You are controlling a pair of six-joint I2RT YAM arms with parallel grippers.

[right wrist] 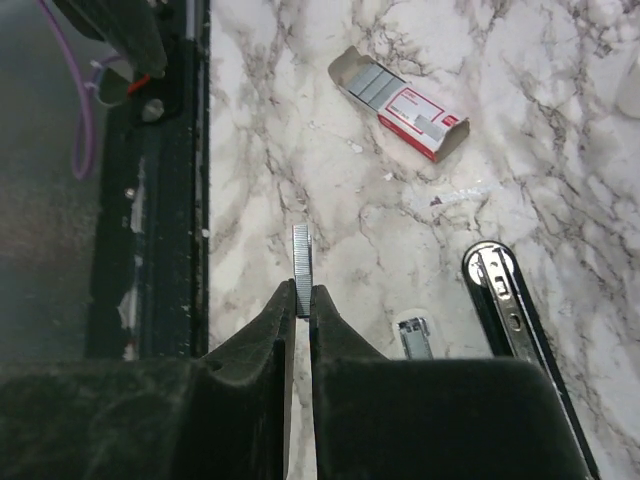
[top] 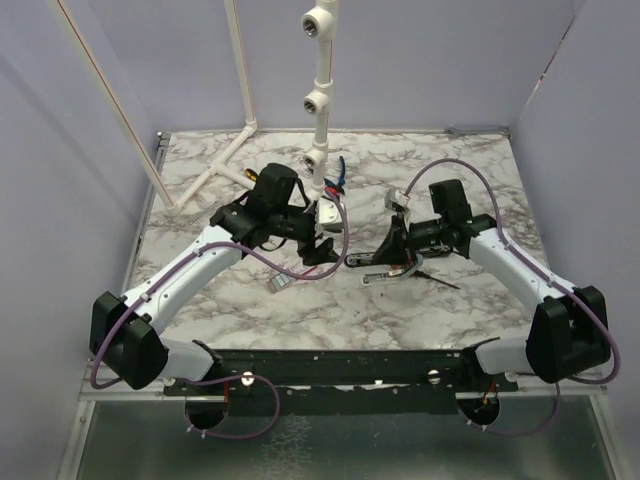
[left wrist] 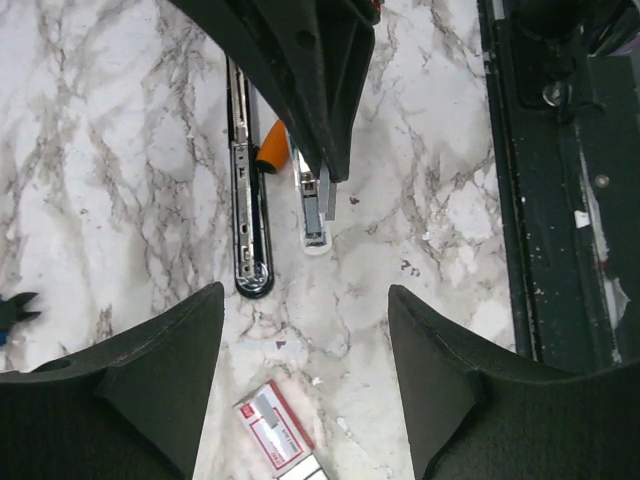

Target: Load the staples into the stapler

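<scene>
My right gripper is shut on a thin grey strip of staples (right wrist: pixel 302 258), which sticks out past its fingertips. In the left wrist view this gripper comes from above, and the strip (left wrist: pixel 330 198) appears beside the stapler's white part (left wrist: pixel 316 238); whether they touch I cannot tell. Parallel to that part lies a long black part (left wrist: pixel 253 282) with a metal channel. Both parts rest on the table. My left gripper stands open, its fingers (left wrist: pixel 190 330) wide apart with nothing held, to the left of the stapler parts in the top view.
The red-and-white staple box (right wrist: pixel 420 118) lies open-ended on the marble table, left of the stapler. An orange handle (left wrist: pixel 273 148) sits near the two stapler parts. Blue-handled pliers (top: pixel 341 172) lie farther back. The front table area is clear.
</scene>
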